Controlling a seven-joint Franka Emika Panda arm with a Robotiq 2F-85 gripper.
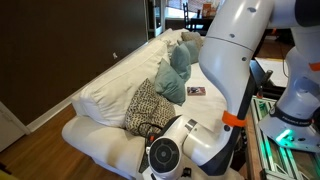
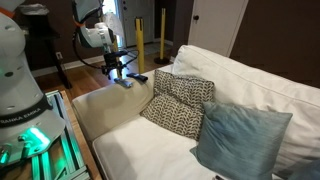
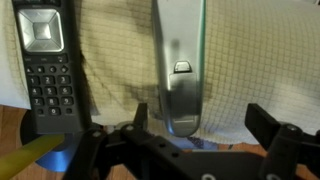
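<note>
In the wrist view a silver-grey remote (image 3: 181,62) lies on the cream sofa arm, its lower end reaching between my fingertips. My gripper is open, with one finger (image 3: 140,118) left of the remote's end and the other (image 3: 262,122) to its right, both apart from it. Left of the silver remote lies a black phone-like handset (image 3: 51,75) with a number keypad and a square silver pad. From exterior view 2, my gripper (image 2: 113,71) appears low over the far sofa arm, near the grey remote (image 2: 124,83). Exterior view 1 hides my fingertips behind the arm.
A patterned cushion (image 2: 180,103) and a blue-grey pillow (image 2: 241,138) rest against the sofa back. The white seat (image 2: 130,145) is largely clear. A yellow post (image 2: 140,40) stands behind the sofa arm. Another small item (image 1: 196,91) lies farther along the seat.
</note>
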